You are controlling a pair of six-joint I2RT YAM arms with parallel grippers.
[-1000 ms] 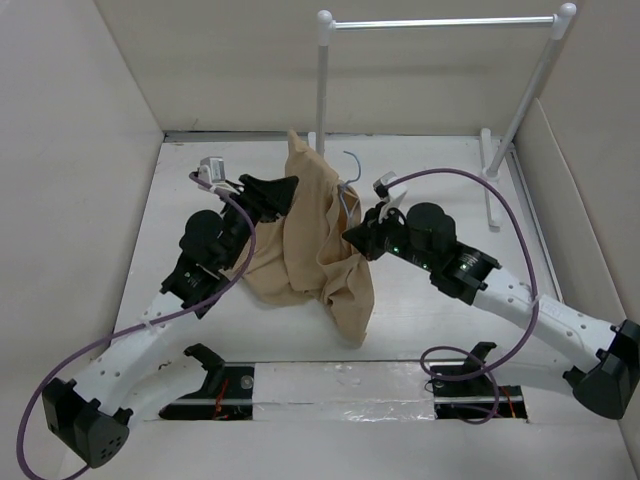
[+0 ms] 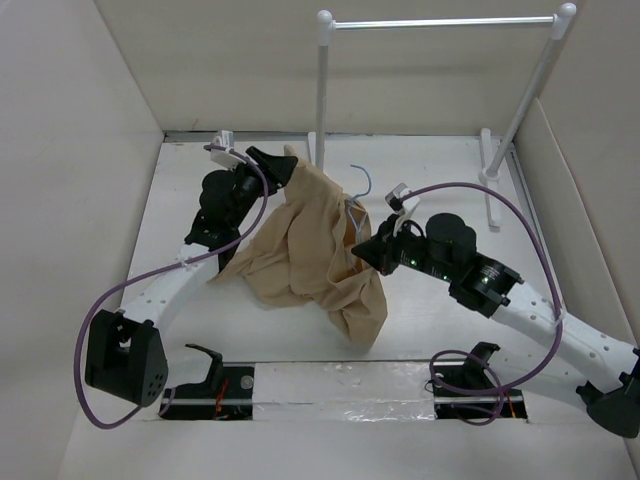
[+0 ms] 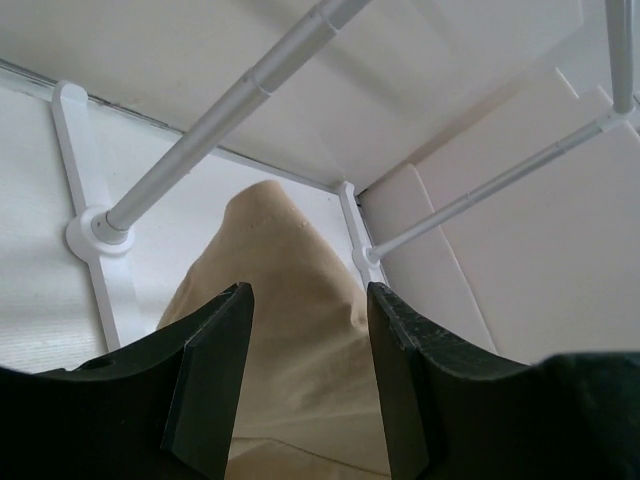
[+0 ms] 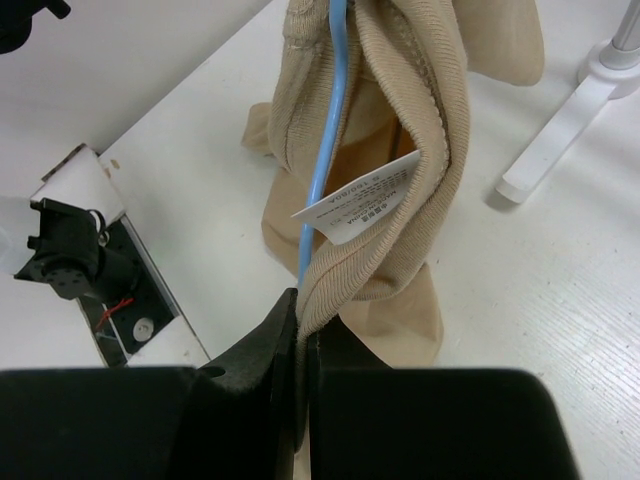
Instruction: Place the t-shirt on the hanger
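Note:
The tan t shirt [image 2: 305, 250] hangs bunched over the middle of the white floor, its upper corner raised beside my left gripper [image 2: 283, 165]. In the left wrist view that gripper has its fingers apart, with cloth [image 3: 280, 260] behind the gap; contact is unclear. The blue hanger [image 4: 330, 120] runs down inside the shirt's collar, hook up in the top view. My right gripper is shut on the collar edge, the hanger at its fingers, beside a white label [image 4: 355, 200].
A white rack with a horizontal bar [image 2: 440, 22] stands at the back, its foot [image 2: 490, 180] on the right. Side walls bound the area. Bare floor shows right of the shirt.
My left gripper is further back than a second ago. My right gripper and the hanger shifted right; the shirt's lower part moved right with them.

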